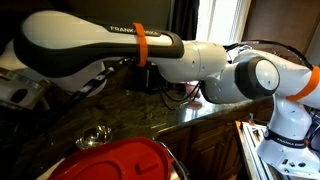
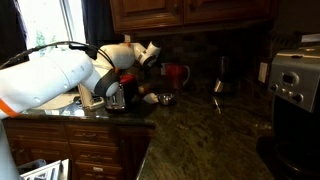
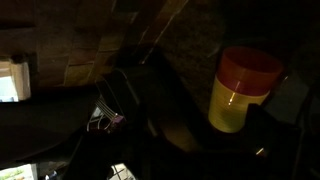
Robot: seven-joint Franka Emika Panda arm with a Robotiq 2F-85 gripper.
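Note:
A yellow container with a red-orange top (image 3: 240,90) shows close up in the wrist view, right of the middle. Dark gripper parts (image 3: 272,138) lie beside it, and the deep shadow hides whether they touch it. The white arm (image 2: 60,72) reaches over the counter from the left in exterior view 2. Its gripper end (image 2: 146,52) is up near the back wall, too small and dim there to make out the fingers. In exterior view 1 the arm (image 1: 105,48) spans the top, its gripper end lost in darkness at left.
A large red round object (image 1: 115,162) fills the front of exterior view 1, with a metal bowl (image 1: 94,137) behind it. A red pitcher (image 2: 178,77) and a dark appliance (image 2: 127,90) stand near the arm. The middle of the counter (image 2: 215,135) is bare.

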